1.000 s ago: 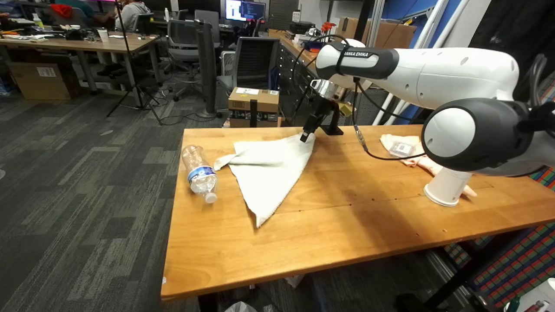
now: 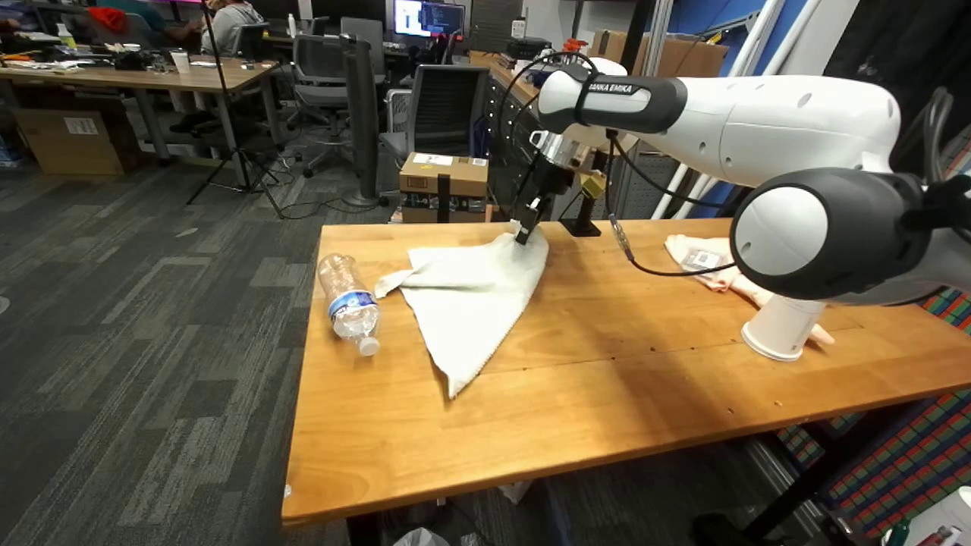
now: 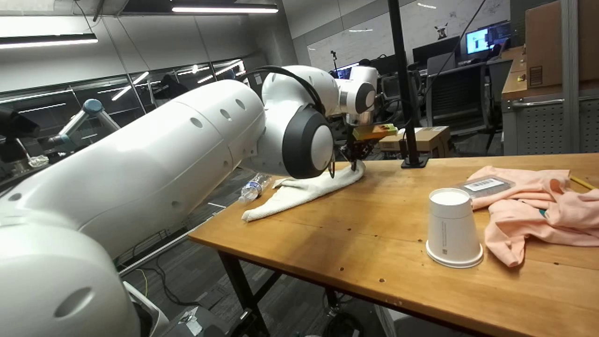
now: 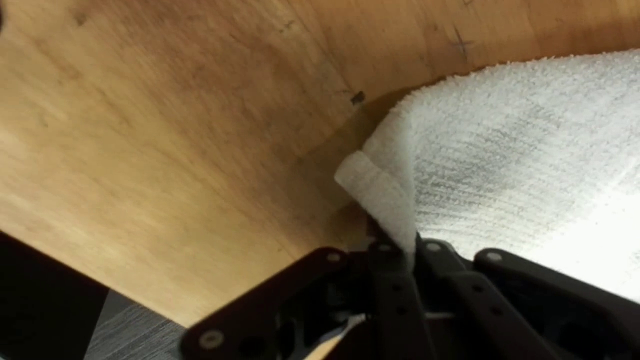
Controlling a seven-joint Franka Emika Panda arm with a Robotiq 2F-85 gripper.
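Note:
A white towel (image 2: 473, 296) lies folded into a rough triangle on the wooden table, one point towards the front edge and a small flap at its left. My gripper (image 2: 523, 238) is at the towel's far right corner, close to the table's back edge. In the wrist view the gripper is shut on that corner, and a pinched fold of the towel (image 4: 384, 186) rises between the fingers. Exterior view 2 shows the gripper (image 3: 354, 165) at the raised end of the towel (image 3: 306, 190), while the rest lies flat.
Left of the towel a clear plastic bottle (image 2: 351, 308) lies on its side. An upside-down white cup (image 3: 453, 230) and a crumpled pink cloth (image 3: 533, 210) with a clear packet (image 3: 487, 186) are at the right. Bare table (image 2: 592, 391) spreads between. A black post base (image 3: 414, 163) stands at the back edge.
My gripper has moved a little left and now has the towel's far corner pinched and slightly lifted. The bottle and the cup have not moved.

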